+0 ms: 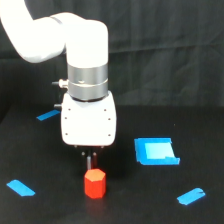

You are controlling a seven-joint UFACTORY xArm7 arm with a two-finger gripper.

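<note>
A red block (95,184) with a several-sided outline sits on the black table toward the front. My white gripper (91,158) points down from above it in the camera view. Its dark, thin fingertips show just above and behind the block's upper edge. They are too small and dark to show whether the fingers are open or shut. Whether they touch the block cannot be made out.
To the right, blue tape frames a light blue square (158,151) on the table. Separate strips of blue tape lie at the front left (20,188), the front right (191,196) and behind the arm at left (48,115). Bare black surface lies between them.
</note>
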